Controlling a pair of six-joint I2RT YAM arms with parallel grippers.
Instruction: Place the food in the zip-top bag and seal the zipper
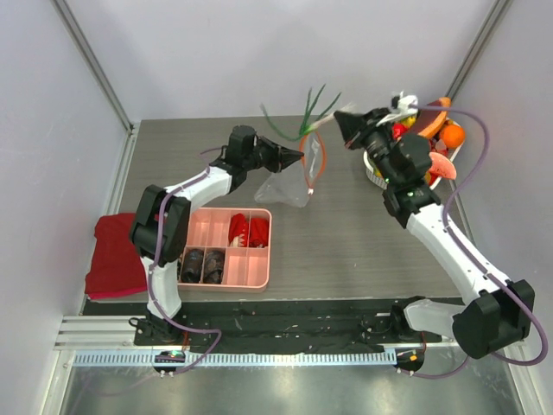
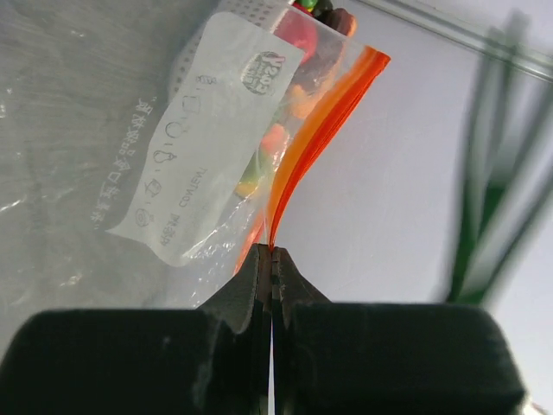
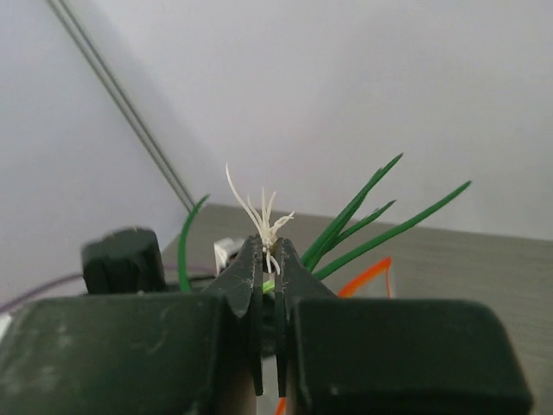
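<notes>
My left gripper is shut on the edge of the clear zip bag, by its orange zipper, holding it up at the table's middle. My right gripper is shut on the white root end of a toy green onion, whose green leaves reach over the bag's opening. In the left wrist view the leaves show blurred at the right.
A white basket of toy fruit and vegetables stands at the back right. A pink compartment box sits front left, beside a red cloth. The front right table is clear.
</notes>
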